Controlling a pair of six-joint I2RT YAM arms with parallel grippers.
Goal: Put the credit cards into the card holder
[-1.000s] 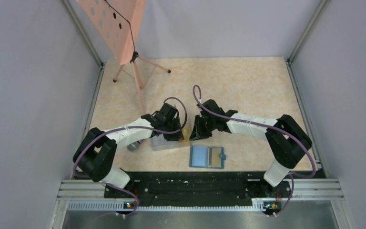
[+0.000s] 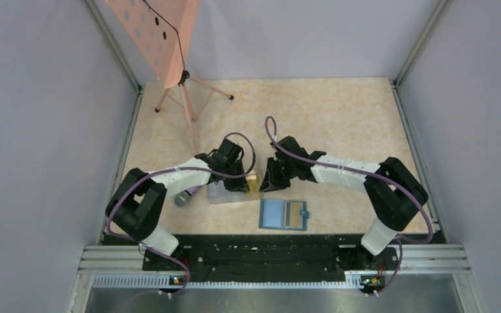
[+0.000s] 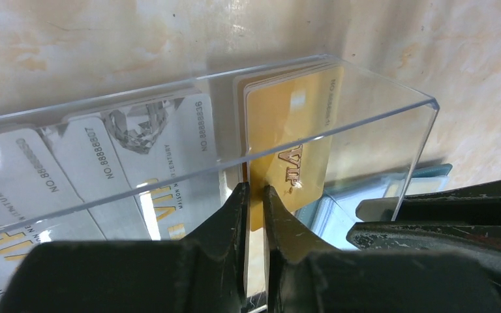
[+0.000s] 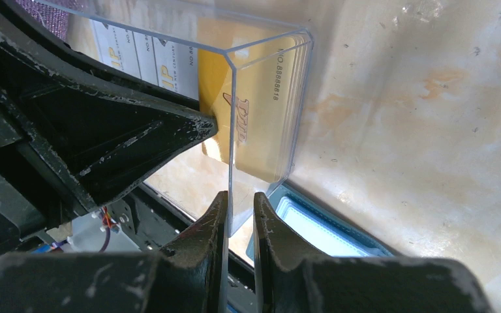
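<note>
A clear box point(image 2: 225, 197) holds white cards point(image 3: 160, 153) at its left and a stack of gold cards point(image 3: 293, 130) at its right end. My left gripper is down in the box at the gold card's near-left edge, its fingertips close together with a sliver of gold between them; whether they grip it does not show. My right gripper is shut on the box's end wall point(image 4: 231, 156). In front of the box lies a flat blue case point(image 2: 283, 229), apparently the card holder, with a pale left half and a tan panel at right.
Left of the box lies a grey-ended cylinder point(image 2: 182, 199) with a purple part. A pink easel-like stand point(image 2: 189, 111) occupies the back left. Bare table point(image 2: 319, 111) spreads behind and right of the arms. My two grippers are close together at the box's right end.
The left arm has shifted slightly, its gripper a little back toward the left over the box. The right arm, the box and the blue case look unmoved.
</note>
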